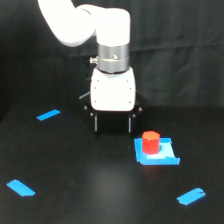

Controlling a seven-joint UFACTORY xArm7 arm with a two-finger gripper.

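Observation:
A red block (150,142) rests on a small white patch edged with blue tape (169,159), right of centre on the dark table. Behind it and to its left hangs my gripper (113,123), pointing down. Its two thin dark fingers (130,122) are spread wide apart, with nothing between them. A clear gap shows between the right finger and the block, though how high the fingertips are above the table is hard to judge.
Loose strips of blue tape lie flat at the back left (48,115), the front left (20,188) and the front right (190,196). Dark curtains hang behind. Most of the table is bare.

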